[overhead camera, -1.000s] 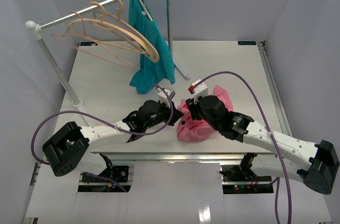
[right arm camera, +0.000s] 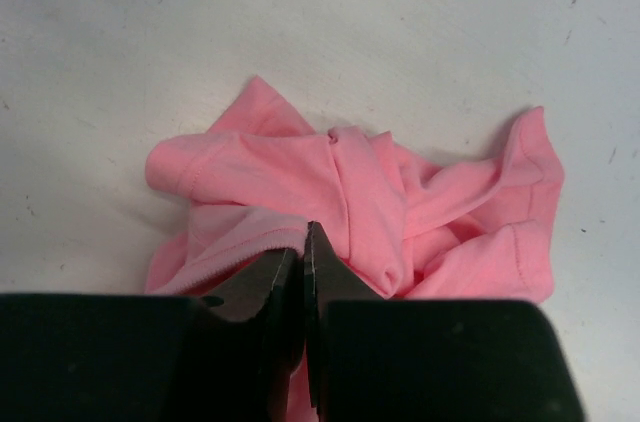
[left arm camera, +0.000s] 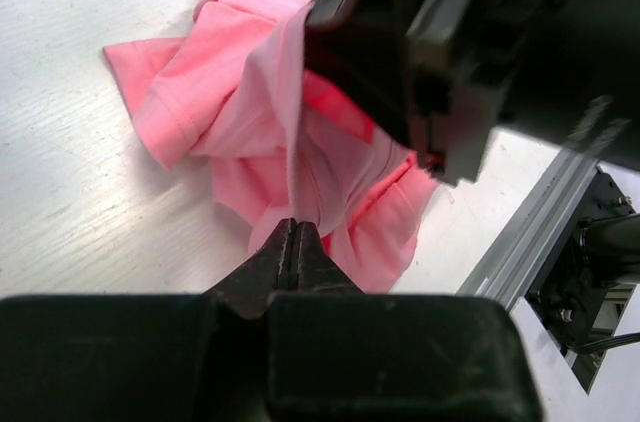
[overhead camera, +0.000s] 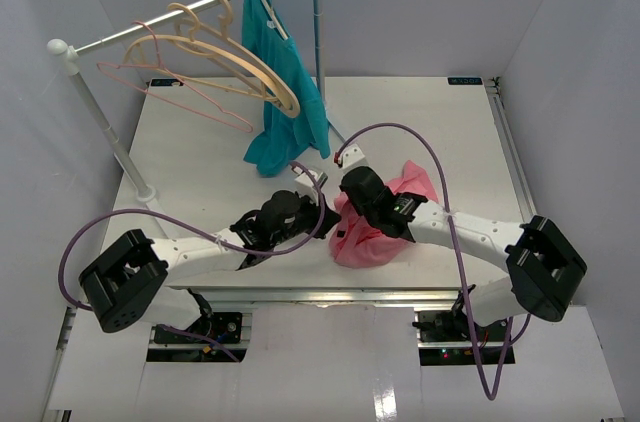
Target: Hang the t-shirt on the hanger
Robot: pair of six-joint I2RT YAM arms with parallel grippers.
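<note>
A crumpled pink t-shirt (overhead camera: 375,242) lies on the table at centre-right. My left gripper is shut on a raised fold of it, which stretches up in the left wrist view. My right gripper is above the shirt, shut on that fold, with pink cloth at and below its fingertips in the right wrist view. The two grippers are close together. Wooden hangers (overhead camera: 210,57) and a pink hanger (overhead camera: 200,107) hang on the rail at upper left.
A white rack (overhead camera: 105,122) stands at the left, with a teal shirt (overhead camera: 285,112) hanging at its back end. The table (overhead camera: 440,112) is clear at the back right and at the left beneath the hangers.
My right arm has moved leftward, its gripper now closer to the left gripper over the shirt. The left arm stays where it was.
</note>
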